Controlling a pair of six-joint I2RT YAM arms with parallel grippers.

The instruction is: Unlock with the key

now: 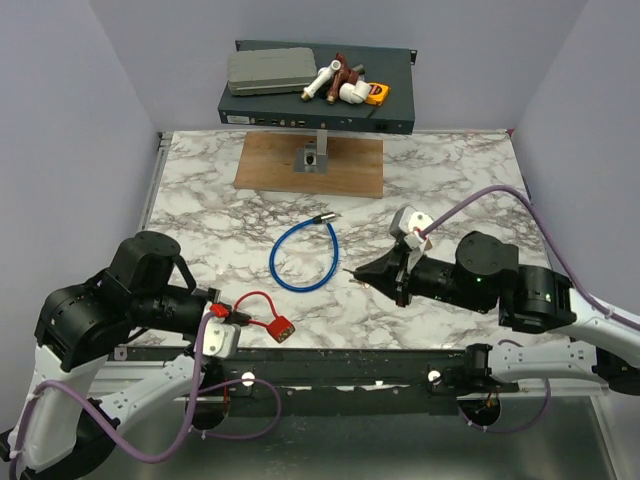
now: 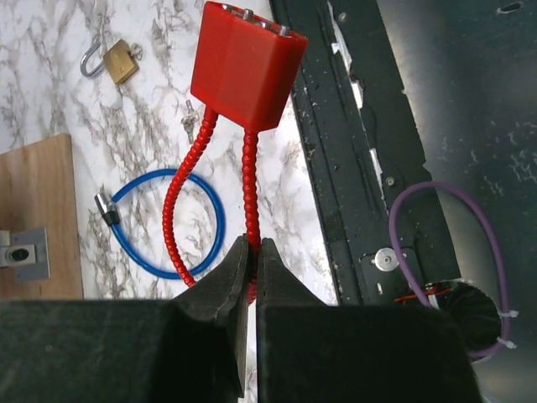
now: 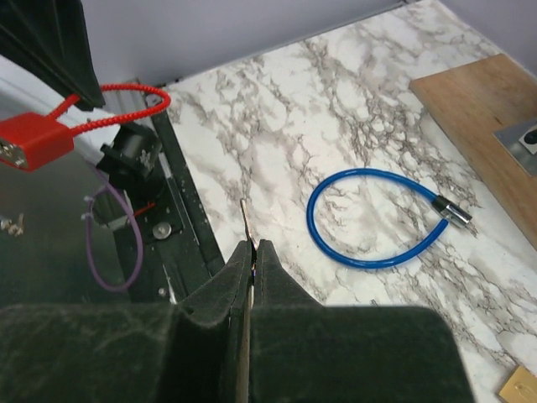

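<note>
My left gripper is shut on the cable of a red cable lock, whose red body [image 1: 281, 329] hangs free over the table's front left. In the left wrist view, the looped red cable [image 2: 251, 180] runs down to the fingertips, and the lock body shows metal pins on its end. My right gripper is shut with a thin brass-coloured key [image 3: 245, 220] sticking out from between its fingertips. In the top view, the key's tip points left toward the red lock, with a wide gap between them.
A blue cable lock [image 1: 273, 262] lies looped mid-table. Small keys [image 2: 190, 120] and a brass padlock [image 2: 121, 64] rest on the marble; the right arm hides the padlock in the top view. Behind stands a wooden board [image 1: 268, 165] with a metal latch [image 1: 311, 160].
</note>
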